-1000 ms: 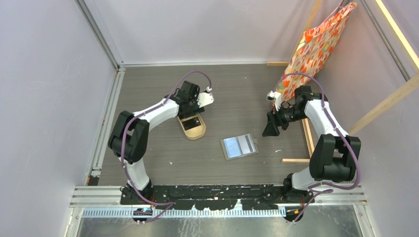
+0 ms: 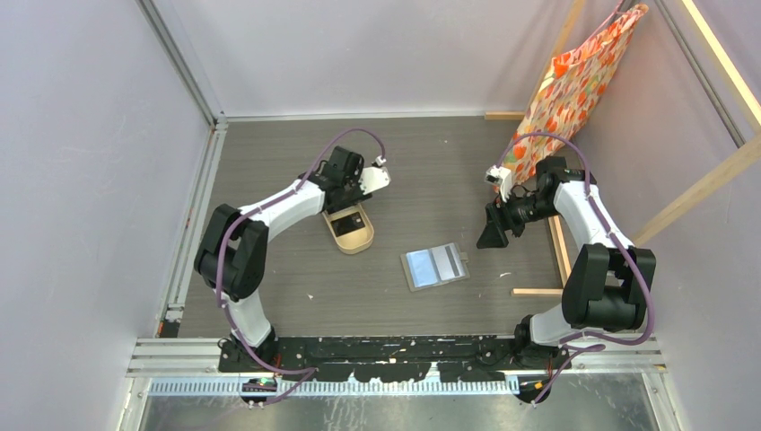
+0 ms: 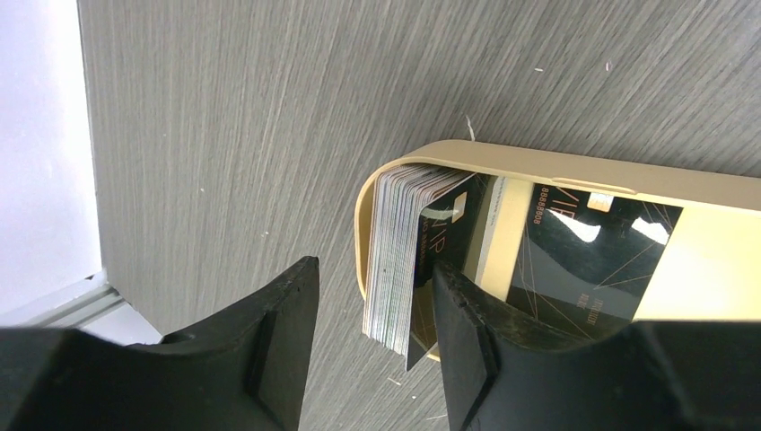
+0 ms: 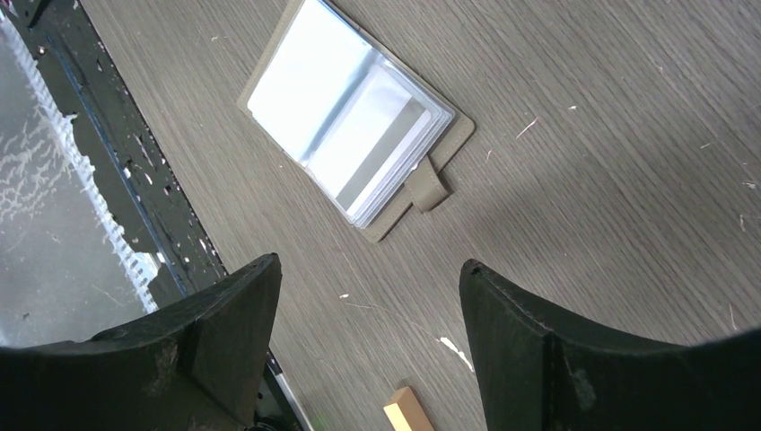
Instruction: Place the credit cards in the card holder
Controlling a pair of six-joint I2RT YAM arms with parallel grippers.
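Observation:
A row of cards [image 3: 392, 260] stands on edge in one end of a cream box [image 3: 718, 190], with a black card [image 3: 449, 220] at the face of the row. My left gripper is open over that end. One finger is outside the box, apart from the cards; the other overlaps the black card, and I cannot tell whether it touches. In the top view the left arm covers this end. The card holder [image 2: 434, 266], with clear sleeves and a strap, lies open and flat on the table. My right gripper is open and empty, right of the holder.
Another black card [image 3: 588, 260] lies flat inside the box. Bare tabletop [image 2: 386, 314] separates the box from the holder. A wooden frame [image 2: 537, 292] and orange patterned cloth [image 2: 579, 85] stand at the right side.
The box, the card holder and the right arm look unmoved.

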